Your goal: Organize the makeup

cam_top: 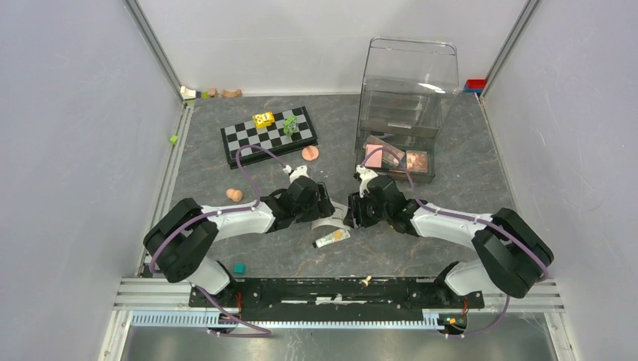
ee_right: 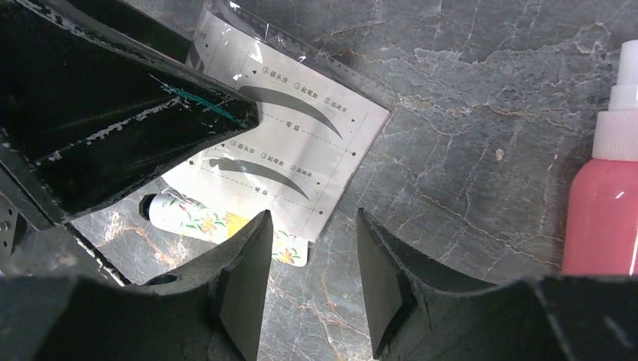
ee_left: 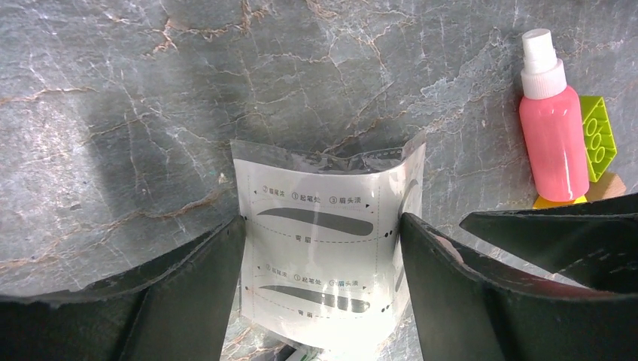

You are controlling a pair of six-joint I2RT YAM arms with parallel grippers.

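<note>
A clear sleeve with a white eyebrow-stencil sheet (ee_left: 316, 226) lies at the front centre of the table. My left gripper has its fingers at both side edges of the sheet, which is bent up between them. In the right wrist view my right gripper is part open over the sheet's corner, with no object clearly held. A flowered tube (ee_right: 188, 218) lies partly under the sheet. The clear lidded case (cam_top: 429, 170) at the back right holds pink and brown compacts.
A checkered board (cam_top: 241, 137) with two small toys stands back left, a round pink piece (cam_top: 310, 153) beside it and a beige sponge (cam_top: 234, 194) to the left. A pink spray bottle (ee_left: 553, 143) appears in the wrist views. The front left is fairly clear.
</note>
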